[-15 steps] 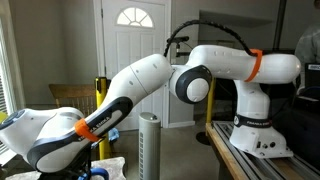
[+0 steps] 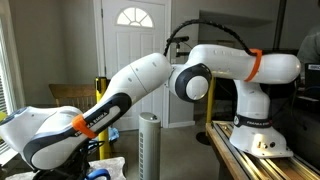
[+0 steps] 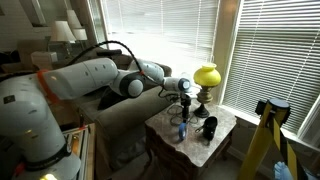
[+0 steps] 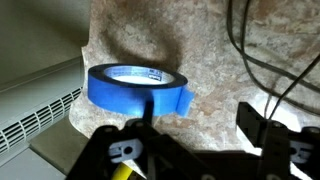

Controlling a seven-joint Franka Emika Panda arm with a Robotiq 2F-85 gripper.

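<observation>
A roll of blue tape point(image 4: 118, 92) stands on its edge on the mottled tabletop point(image 4: 215, 50), with its core facing sideways and a loose tab at its right side. My gripper has its fingers apart in the wrist view. The left finger point(image 4: 146, 138) overlaps the roll's near edge; whether they touch, I cannot tell. The right finger point(image 4: 258, 128) stands over bare tabletop, clear of the tape. In exterior view 2 the tape point(image 3: 182, 132) is near the table's front edge. Only part of the tape point(image 2: 98, 174) shows beside the arm in exterior view 1.
Thin black cables point(image 4: 245, 48) cross the tabletop at the upper right. A black cup point(image 3: 209, 127) and a yellow lamp point(image 3: 207, 78) stand on the table. A white tower appliance point(image 2: 149, 145) is close by the table, and a couch lies beside it.
The arm's wrist end has shifted slightly in exterior view 1, sitting a little higher than before. The tape appears to be in the same place.
</observation>
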